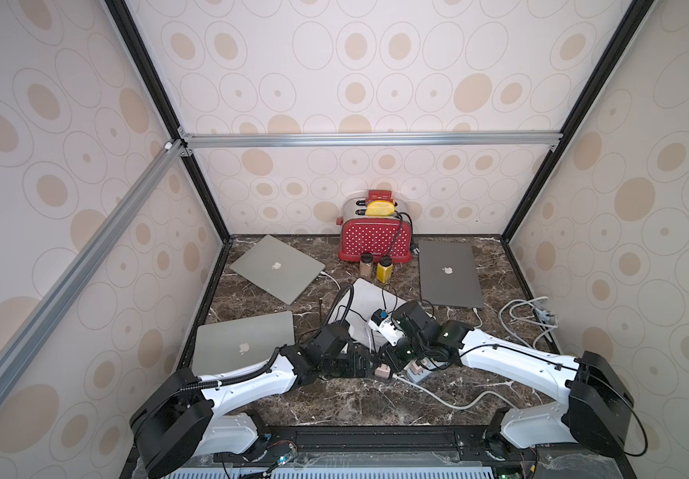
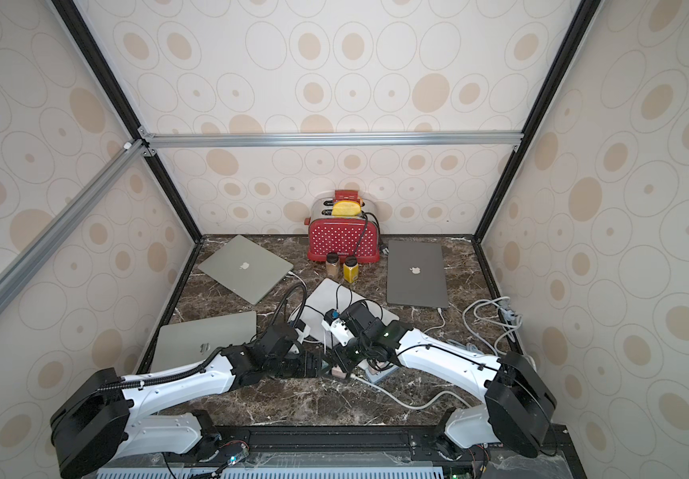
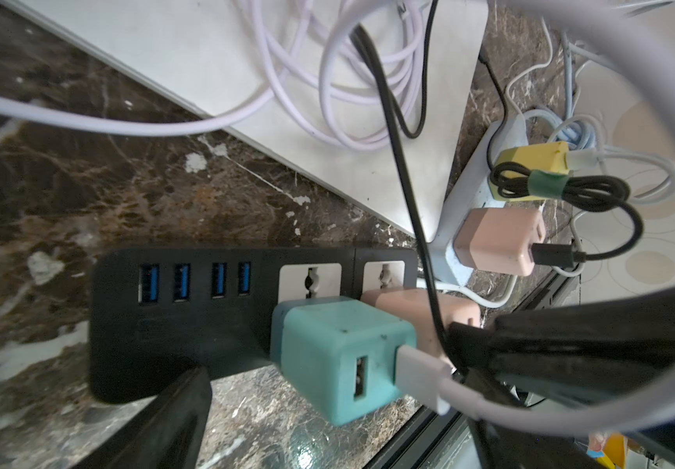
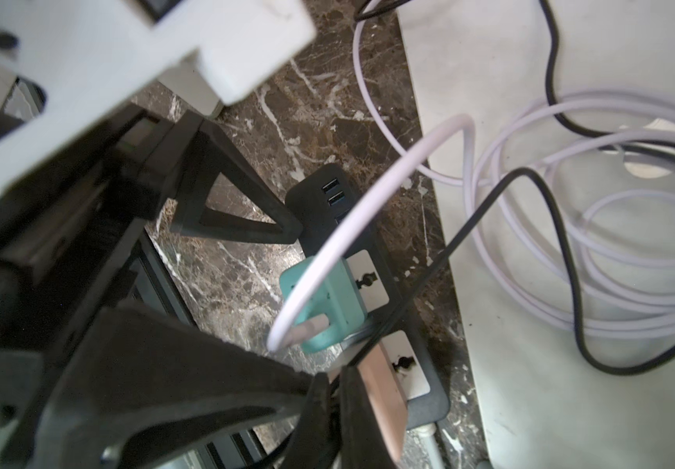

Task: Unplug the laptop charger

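A teal charger (image 3: 345, 351) with a white plug and thick white cable sits on the black power strip (image 3: 173, 312). My left gripper is open, one finger (image 3: 169, 422) on each side of that charger; contact cannot be told. Beside it on the strip is a pink charger (image 4: 384, 398), partly hidden. Over the pink charger, my right gripper is shut, with a thin black cable (image 4: 431, 273) running in between its fingertips. The white cable (image 4: 361, 219) arches up from the teal charger. A pale laptop (image 4: 501, 391) lies behind the strip.
A second, pale blue strip (image 3: 451, 234) holds another pink charger (image 3: 498, 238) and a yellow charger (image 3: 529, 164). Coiled white cable (image 3: 337, 101) lies on the pale laptop. Several laptops, a red toaster (image 1: 375, 239) and two jars stand farther back.
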